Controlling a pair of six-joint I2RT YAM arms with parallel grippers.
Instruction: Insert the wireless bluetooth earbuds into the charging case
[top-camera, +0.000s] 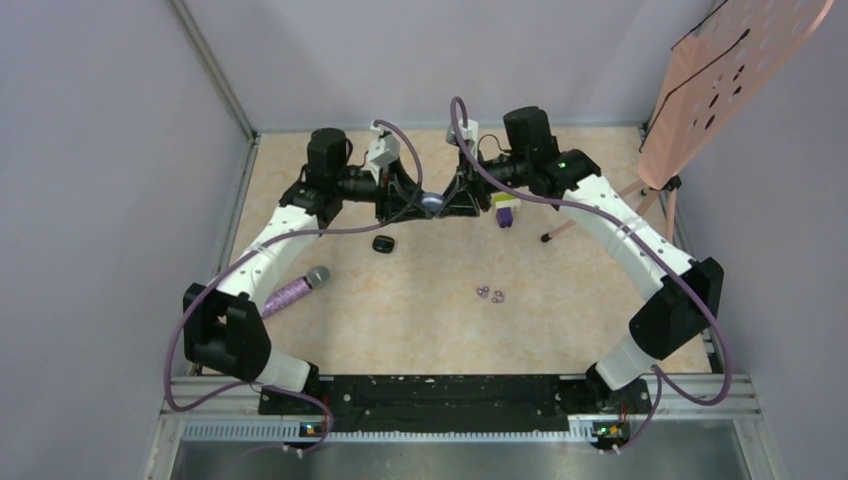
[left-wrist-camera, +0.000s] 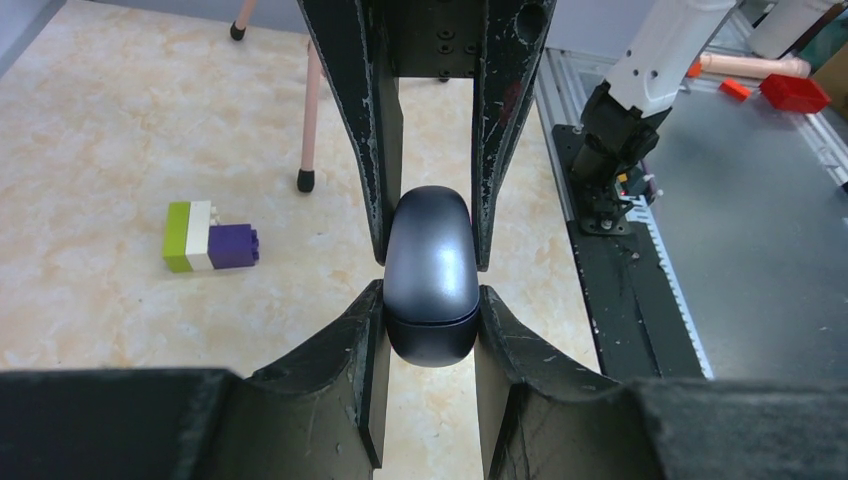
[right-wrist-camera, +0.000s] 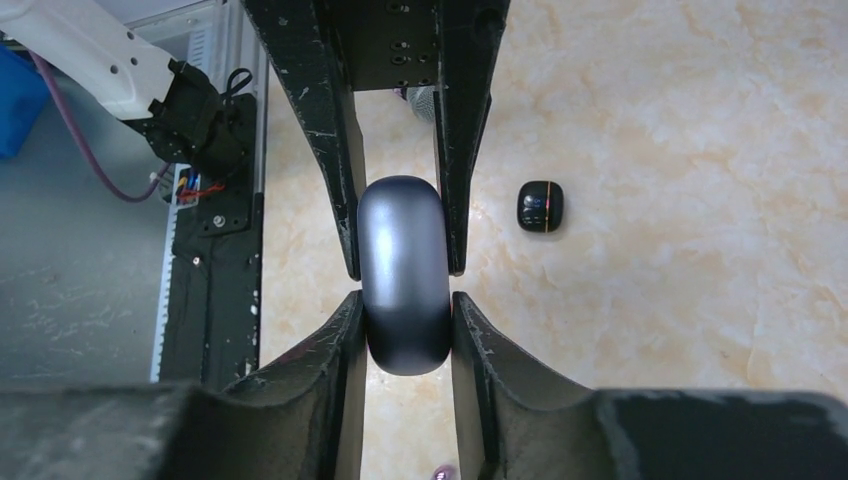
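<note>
Above the table, a glossy dark blue-grey charging case (top-camera: 432, 203) is held between both arms, its lid closed. My left gripper is shut on one side of the case, as the left wrist view shows. From the opposite side, my right gripper is shut on the same case, its fingers (right-wrist-camera: 345, 440) on both edges. A seam crosses the case near its lower end in the left wrist view. Two small purple metallic pieces lie on the table right of centre. The inside of the case is hidden.
A small black box (top-camera: 383, 244) lies left of centre, with a purple glittery microphone (top-camera: 295, 292) near the left edge. Green, white and purple blocks (left-wrist-camera: 210, 237) sit behind the right gripper. A pink stand (top-camera: 690, 120) rises at back right. The front middle is clear.
</note>
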